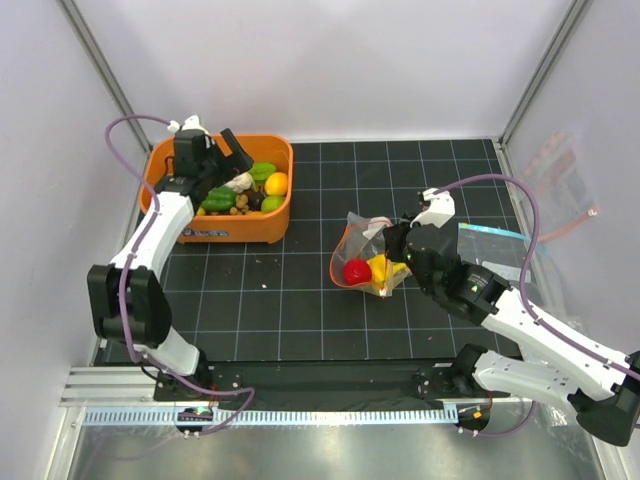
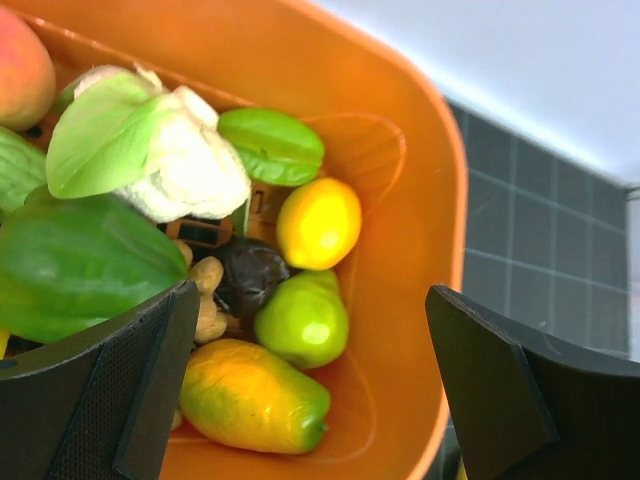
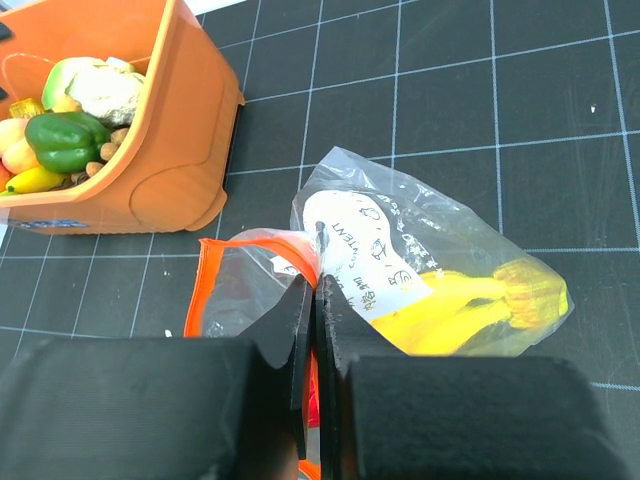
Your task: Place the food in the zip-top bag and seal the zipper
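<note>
The zip top bag (image 1: 358,250) lies on the mat right of centre, holding a red item (image 1: 357,272) and yellow bananas (image 3: 458,309). My right gripper is shut on the bag's orange-edged opening. My left gripper hangs open over the orange bin (image 1: 235,228), with nothing between its fingers. In the bin the left wrist view shows a green pepper (image 2: 85,265), a cauliflower (image 2: 185,160), a lemon (image 2: 318,222), a pear (image 2: 301,321), a yellow mango (image 2: 250,395) and other produce.
The gridded mat (image 1: 280,320) is clear between bin and bag and at the back centre. Clear plastic with a blue strip (image 1: 490,232) lies at the right, partly behind the right arm.
</note>
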